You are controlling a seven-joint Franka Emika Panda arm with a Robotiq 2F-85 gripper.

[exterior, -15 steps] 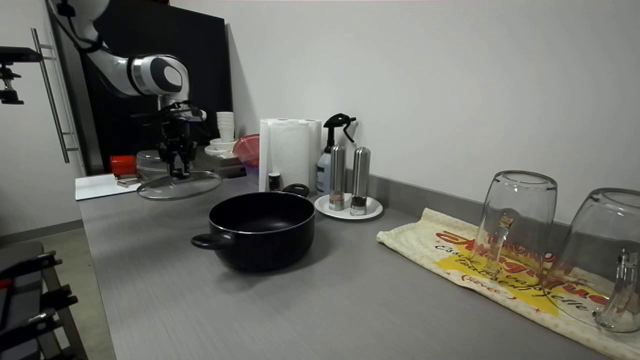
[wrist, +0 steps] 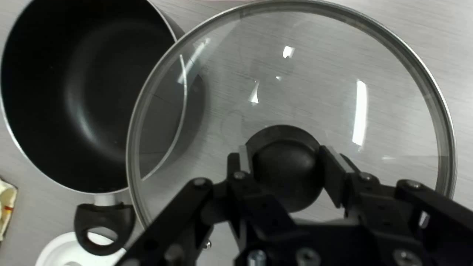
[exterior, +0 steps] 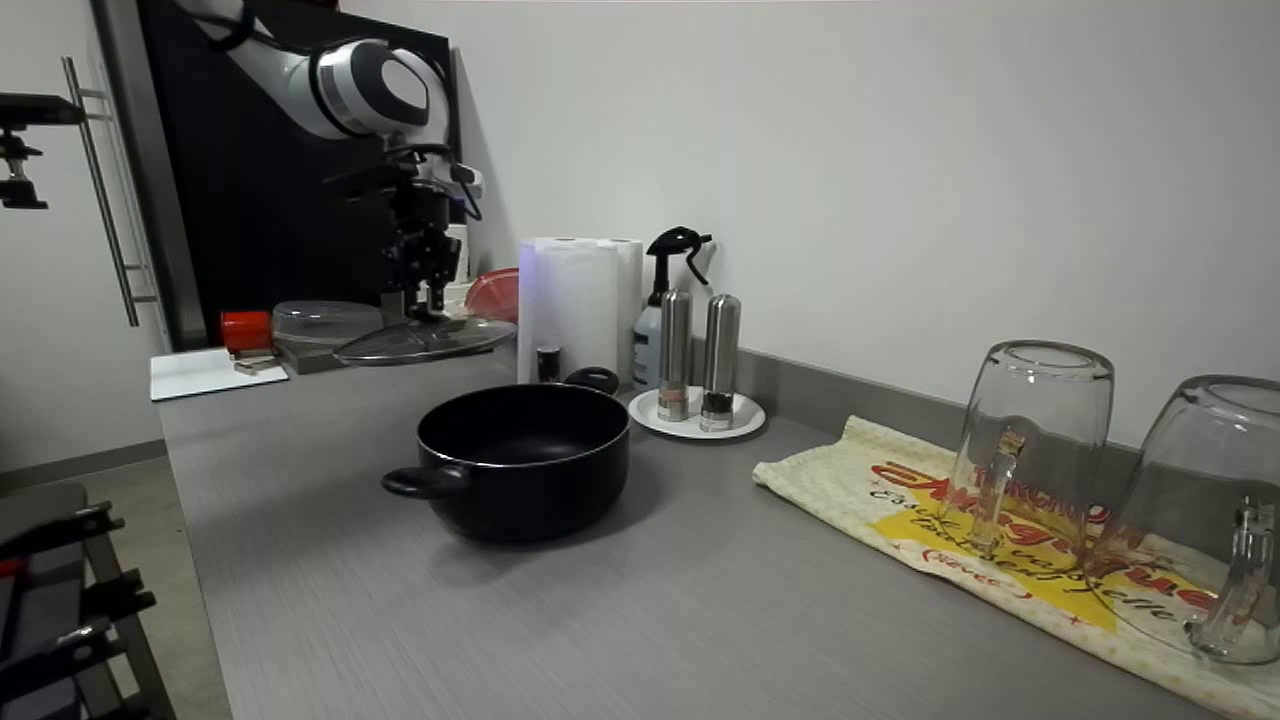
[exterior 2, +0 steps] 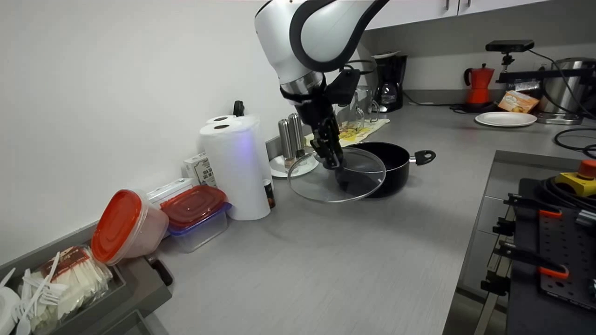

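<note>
My gripper is shut on the black knob (wrist: 288, 173) of a round glass lid (wrist: 319, 66). The lid hangs clear of the counter, tilted slightly in exterior view 1. A black two-handled pot (exterior: 524, 480) stands uncovered on the counter, its inside empty as far as it shows. In the wrist view the lid's left edge overlaps the pot's rim, while most of the lid is over bare counter to the right of the pot (wrist: 84, 97). In exterior view 2 the lid (exterior 2: 313, 187) appears in front of the pot (exterior 2: 399, 173).
Paper towel rolls (exterior 2: 234, 167) and a white plate (exterior: 753, 416) with two grinders stand along the wall near the pot. Upturned glass mugs (exterior: 1026, 444) rest on a printed towel (exterior: 828, 468). Plastic containers (exterior 2: 195, 215) sit at the wall. Counter toward the front edge is clear.
The gripper and lid have risen and moved right in exterior view 1, toward the wall side. The lid remains held, and the pot has stayed in place.
</note>
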